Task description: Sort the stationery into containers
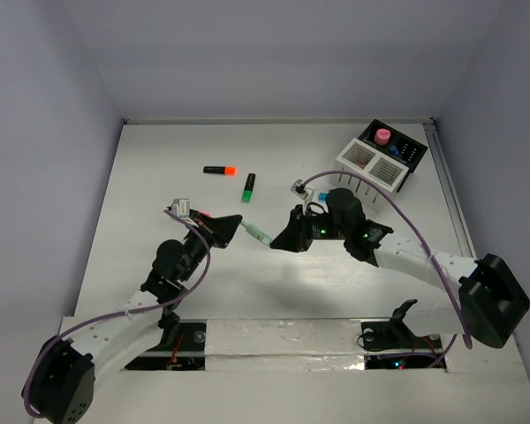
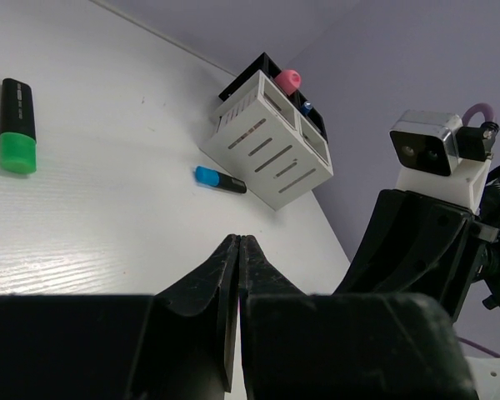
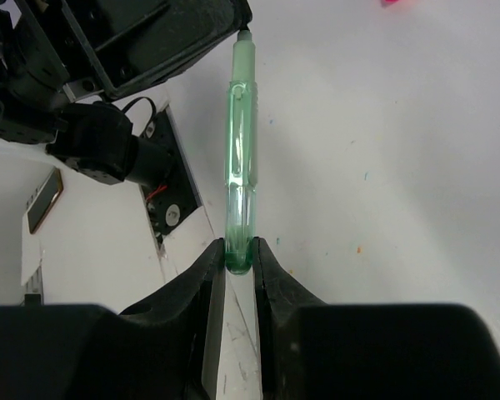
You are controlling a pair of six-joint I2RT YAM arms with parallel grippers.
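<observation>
My right gripper is shut on the clear end of a pale green marker (image 3: 241, 133), which slants up through the air above the table. The marker's far end meets the fingertips of my left gripper (image 1: 239, 219) in the right wrist view and the top view. In the left wrist view the left fingers (image 2: 208, 283) are together and no marker shows past them, so whether they pinch its tip is hidden. On the table lie an orange-capped marker (image 1: 219, 170), a green-capped one (image 1: 249, 187) and a blue-capped one (image 2: 220, 179). A pink cap (image 1: 205, 214) peeks out beside the left gripper.
At the back right stands a white slotted container (image 1: 371, 166) against a black one (image 1: 413, 147), which holds a pink item (image 1: 382, 136) and a blue one. The blue-capped marker lies by the white container's base. The tabletop (image 1: 159, 150) is mostly bare at the back left.
</observation>
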